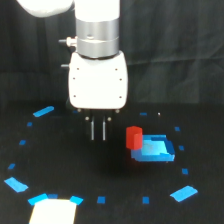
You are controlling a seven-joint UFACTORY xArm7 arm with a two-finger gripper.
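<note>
My gripper (98, 130) hangs below the white hand (98, 82), left of the red block. Its two thin fingers point down with a narrow gap between them, and nothing shows in that gap. The red block (134, 138) appears at the left edge of a small blue tray (168, 157) with a lighter blue inside. From this angle I cannot tell whether the block rests in the tray, on its rim or in front of it.
Blue tape marks are scattered over the black table, among them a larger strip (184, 193) at the right and another (16, 185) at the left. A pale square (53, 212) lies at the front edge. The middle foreground is clear.
</note>
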